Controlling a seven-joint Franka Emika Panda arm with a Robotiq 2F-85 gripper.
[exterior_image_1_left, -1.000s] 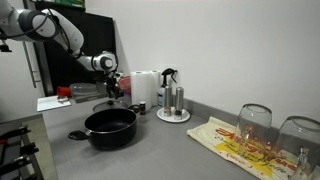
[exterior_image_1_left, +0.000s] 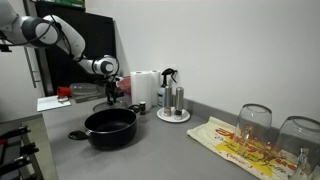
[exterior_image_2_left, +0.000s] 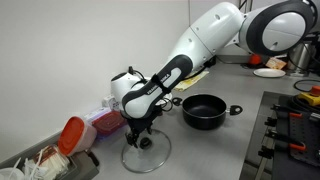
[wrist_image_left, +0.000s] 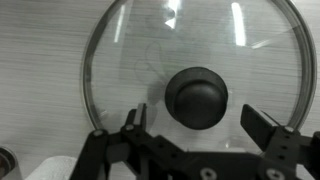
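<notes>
A clear glass lid (exterior_image_2_left: 147, 153) with a black knob lies flat on the grey counter. Seen from above in the wrist view, the black knob (wrist_image_left: 196, 98) sits between and just beyond the two fingertips of my gripper. The fingers stand open, wider than the knob, and nothing is held. In the second exterior view the gripper (exterior_image_2_left: 139, 134) points down right over the lid's knob. A black two-handled pot (exterior_image_2_left: 204, 111) stands on the counter beside the lid; its inside looks empty.
Near the lid are a red-lidded container (exterior_image_2_left: 75, 134) and a holder of plastic cutlery and wrapped items. Paper towels (exterior_image_1_left: 145, 86), a plate of bottles (exterior_image_1_left: 173, 115), a yellow towel (exterior_image_1_left: 232, 143) and upturned glass jars (exterior_image_1_left: 254, 123) line the wall. Counter in front of the pot is clear.
At the far end of the counter, the arm has shifted slightly and its gripper sits a little lower. The pot and the other objects have stayed put.
</notes>
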